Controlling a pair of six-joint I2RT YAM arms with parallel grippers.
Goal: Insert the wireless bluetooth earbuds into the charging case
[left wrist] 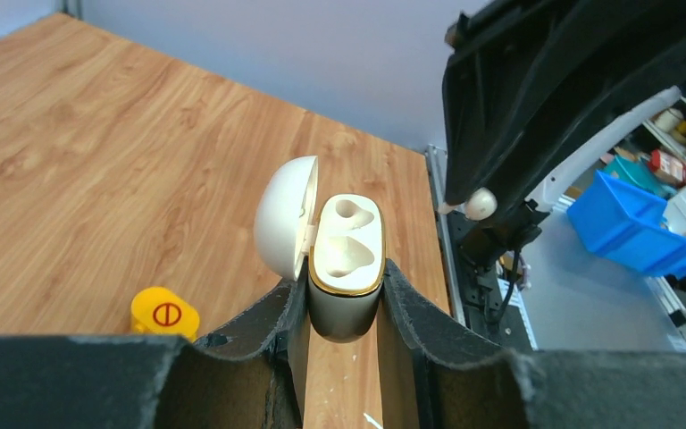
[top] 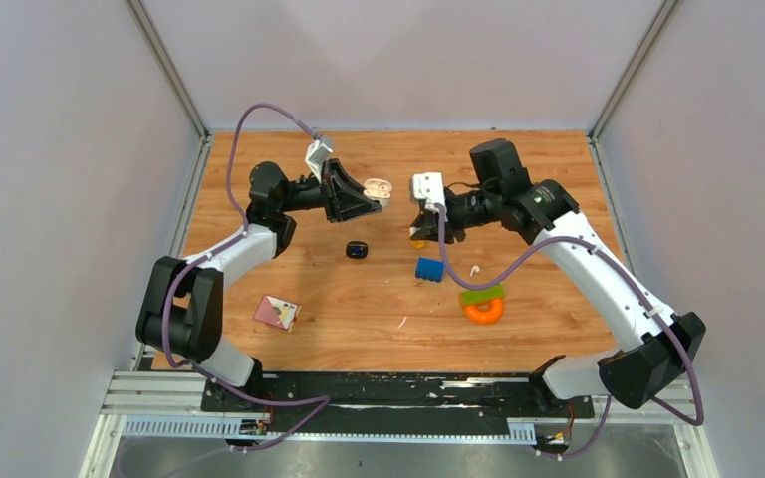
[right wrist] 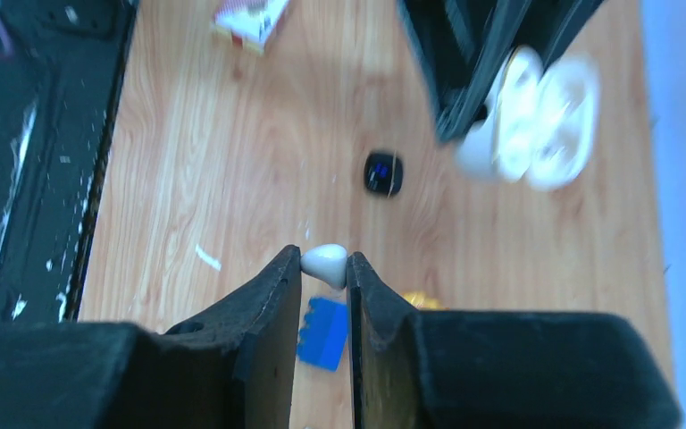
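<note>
The open white charging case [left wrist: 347,252] with two hollow slots is upright in my left gripper, shut on it above the table; the top view shows it too [top: 378,189]. My right gripper, raised a little to the right of the case, is shut on a small white earbud [right wrist: 323,261]. In the left wrist view that earbud [left wrist: 480,204] shows under the dark body of the right gripper, apart from the case. Another small white piece [top: 475,270], probably the other earbud, lies on the table right of the blue block.
On the wooden table [top: 339,299] lie a black object [top: 357,249], a blue block [top: 428,270], a yellow piece [left wrist: 163,308] partly hidden in the top view, a green block [top: 481,295] on an orange ring [top: 484,314], and a card box [top: 276,312].
</note>
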